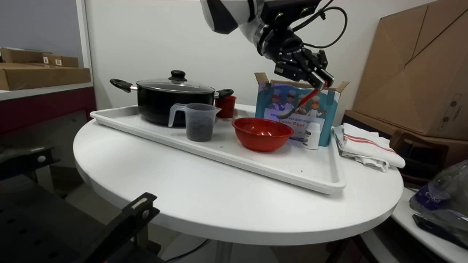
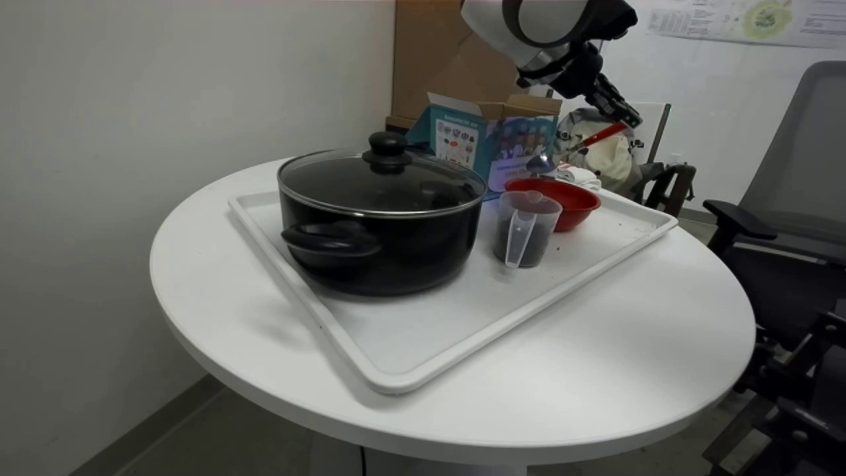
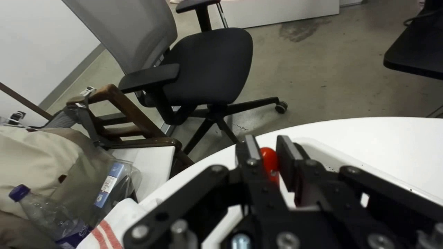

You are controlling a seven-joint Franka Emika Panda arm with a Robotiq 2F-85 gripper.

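Held up above the tray is a spoon (image 1: pixel 286 114) with a red handle (image 1: pixel 309 95) and a grey bowl end that tilts down to the left. My gripper (image 1: pixel 322 83) is shut on the handle near its end. In the wrist view the red handle tip (image 3: pixel 270 159) shows between the two fingers. The spoon's head hangs above and near the right side of the red bowl (image 1: pixel 262 142), apart from it. That bowl looks empty in what shows of its inside. In exterior view 2 the spoon (image 2: pixel 543 163) is seen over the bowl (image 2: pixel 575 207) too.
A lidded black pot (image 1: pixel 163 105), a measuring cup (image 1: pixel 200 127) with dark contents, a red cup (image 1: pixel 226 107) and a white shaker (image 1: pixel 312 136) stand on the white tray (image 1: pixel 302 177). A blue box (image 1: pixel 329 114) is behind; a folded towel (image 1: pixel 366 144) lies right. The table's front is clear.
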